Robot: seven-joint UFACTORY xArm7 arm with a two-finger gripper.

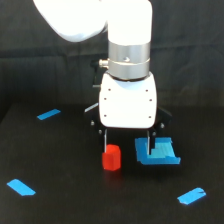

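Observation:
A red block point(111, 158) stands on the dark table near the middle of the camera view. Right of it, with a gap between, sits a light blue open box point(163, 159). My gripper point(128, 143) points down over this area under its white body. Its dark fingers are spread wide, one near the top of the red block and the other by the left part of the blue box. Nothing shows between them. The dark fingertips blend into the background, so their exact contact with either thing is unclear.
Blue strips lie flat on the table: one at the far left point(48, 114), one at the near left point(20, 187) and one at the near right point(191, 196). The front middle of the table is bare. A dark curtain point(40, 70) hangs behind.

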